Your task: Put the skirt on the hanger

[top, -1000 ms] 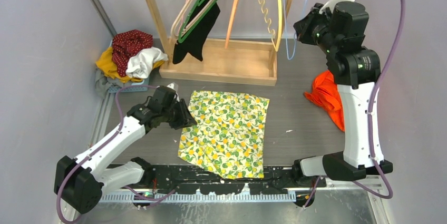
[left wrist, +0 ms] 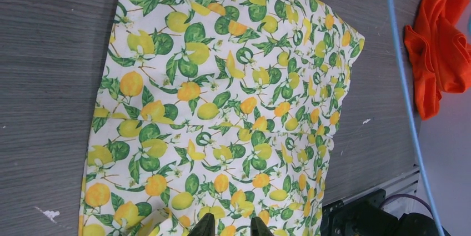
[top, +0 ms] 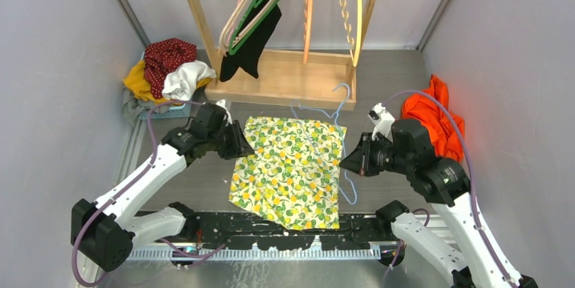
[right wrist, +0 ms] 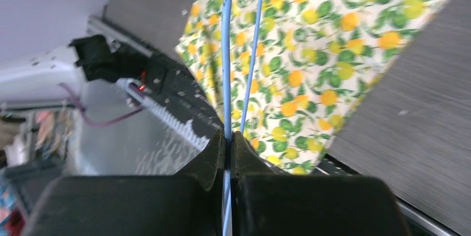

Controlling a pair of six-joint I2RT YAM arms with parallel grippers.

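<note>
The lemon-print skirt [top: 285, 169] lies flat on the floor between the arms. A light blue hanger [top: 348, 186] is held by my right gripper [top: 346, 162] over the skirt's right side; in the right wrist view its wire [right wrist: 226, 53] runs between the shut fingertips. My left gripper [top: 245, 149] hovers at the skirt's upper left edge; in the left wrist view its two fingertips [left wrist: 233, 226] stand apart over the cloth, with nothing seen between them.
A wooden rack [top: 285, 95] with several hangers and a black garment stands behind. A laundry basket [top: 169, 113] with clothes is at back left; orange cloth [top: 444, 135] lies at the right.
My right arm has come down and leftward from beside the rack, bringing the blue hanger over the skirt. My left gripper has moved slightly up in the top view.
</note>
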